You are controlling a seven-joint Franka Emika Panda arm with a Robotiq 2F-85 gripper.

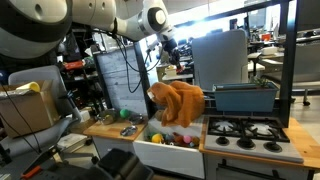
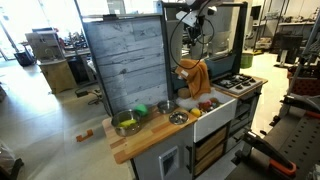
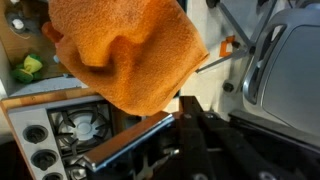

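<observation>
An orange cloth hangs in loose folds over the back of the sink, in front of the upright panel. Seen from the other side, the cloth drapes down toward the basin. Its broad folds fill the upper part of the wrist view. My gripper is raised well above the cloth, with a clear gap between them. It is shut, and no cloth hangs from it. What holds the cloth up is hidden under its folds.
Several colourful items lie in the sink. A gas stove stands to its right, with a blue-green box behind. Pans and bowls sit on the wooden counter at the other side.
</observation>
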